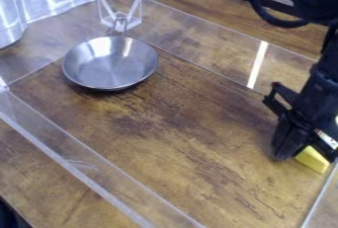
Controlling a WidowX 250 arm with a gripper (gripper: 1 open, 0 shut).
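My black gripper [283, 133] is low at the right side of the wooden table, over a yellow object [311, 159] that is partly hidden behind it. The fingers are close together; whether anything is between them is hard to tell. A steel pan [109, 62] sits at the upper left, well away from the gripper.
Clear plastic walls border the work area, with a white tape strip [258, 64] at the back right. A clear plastic stand [119, 15] is behind the pan. The middle of the table [172, 143] is bare.
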